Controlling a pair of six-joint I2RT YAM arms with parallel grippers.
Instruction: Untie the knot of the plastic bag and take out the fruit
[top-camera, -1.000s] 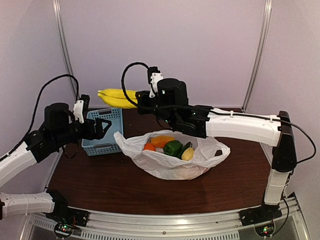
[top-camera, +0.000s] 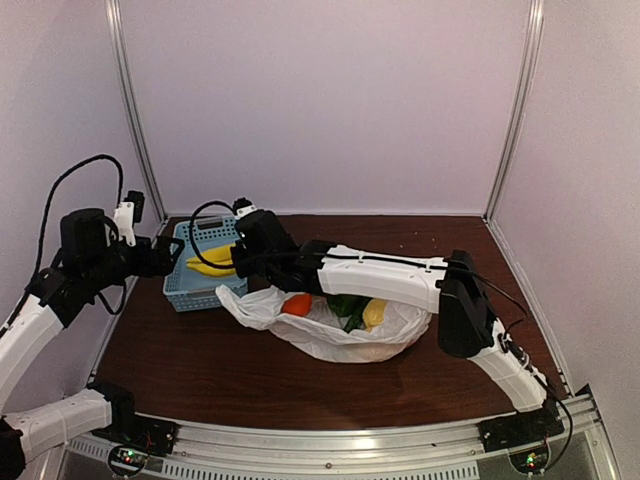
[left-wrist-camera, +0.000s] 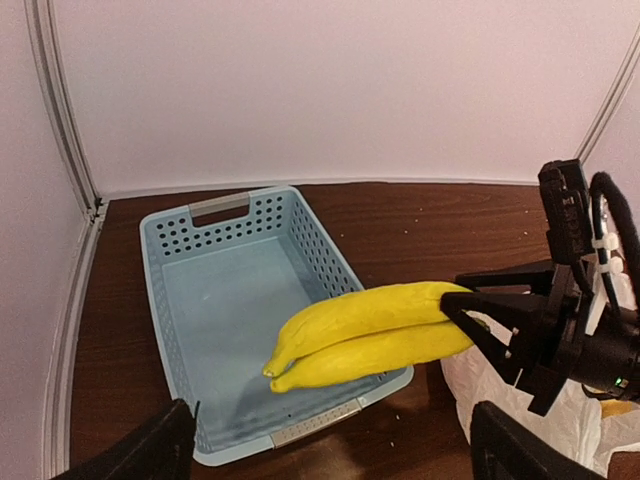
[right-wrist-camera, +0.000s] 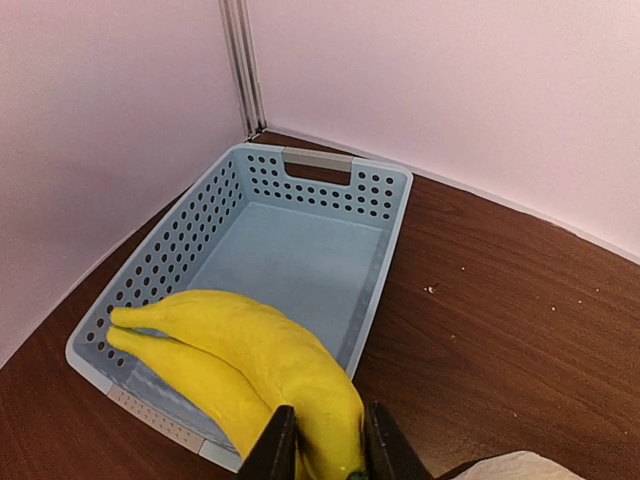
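Two yellow bananas (left-wrist-camera: 375, 330), joined at one end, lie low across the front right of the blue basket (left-wrist-camera: 240, 270). My right gripper has a finger on either side of their stem end; whether it still grips them cannot be told. In the top view the right arm partly hides them. My left gripper (top-camera: 178, 255) stands open and empty at the basket's left, its fingers wide apart in the left wrist view. The white plastic bag (top-camera: 345, 345) lies open, with an orange-red fruit (top-camera: 297, 304), a green pepper (top-camera: 345, 306) and a yellow fruit (top-camera: 374, 313) inside.
The right forearm (top-camera: 385, 275) stretches over the bag and covers part of its contents. Brown table (top-camera: 300, 395) is bare in front of the bag and behind it. A pale wall (top-camera: 60, 150) stands close to the left arm.
My right gripper has carried the bananas left and down, from above the basket's right side into its front part. The left arm has drawn back to the left. The bag lies nearly where it was.
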